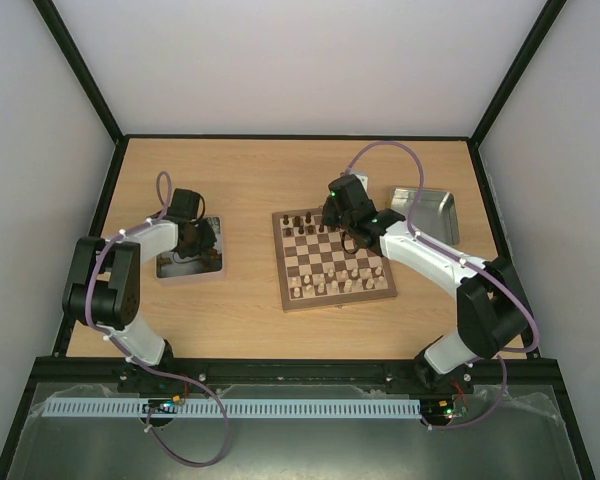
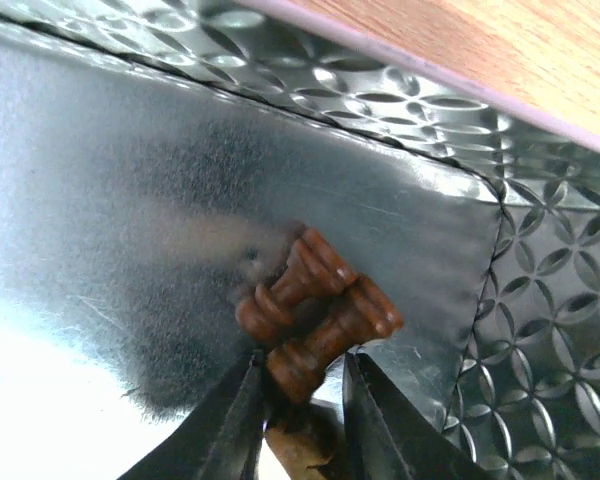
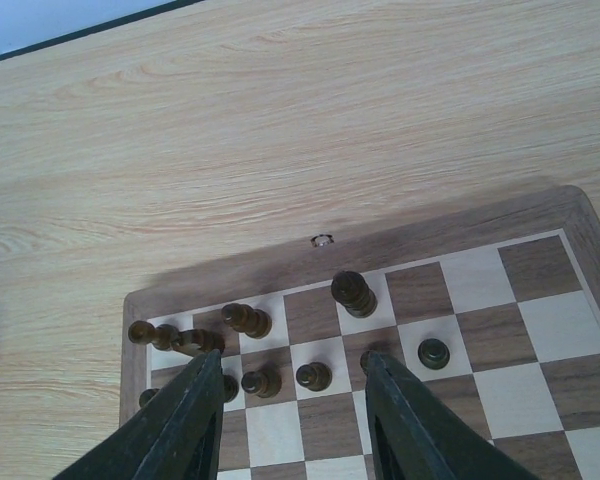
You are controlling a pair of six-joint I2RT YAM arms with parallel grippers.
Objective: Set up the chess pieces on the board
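My left gripper is down inside a metal tray (image 1: 165, 267) at the left, its fingers part open around or just above brown chess pieces (image 2: 330, 330) lying on their sides; whether it grips one is unclear. My right gripper hangs part open over the chessboard (image 1: 332, 300), with nothing seen between its fingers. Dark pieces (image 3: 350, 290) stand upright along the board's far side, some hidden by the fingers. Light pieces (image 1: 335, 282) stand on the near side.
A second metal tray (image 1: 438, 215) sits right of the board, beside the right arm. Bare tabletop (image 1: 250, 175) lies between the left tray and the board and behind them.
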